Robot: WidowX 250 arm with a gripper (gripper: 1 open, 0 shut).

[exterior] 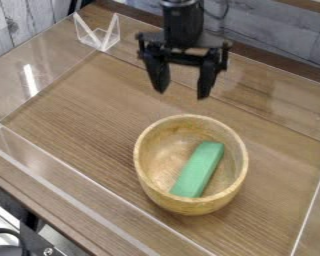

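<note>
A tan bowl (156,175) sits on the wooden table in the lower middle of the camera view, with a green oblong block (198,168) lying inside it, right of centre. My black gripper (182,74) is above and behind the bowl at the top middle, apart from it, its fingers spread open. I see nothing held between them.
The wooden table (63,130) is clear left of the bowl and to its right. Small clear plastic objects stand at the upper left (99,32) and near the left edge. A dark cable lies at the lower left corner.
</note>
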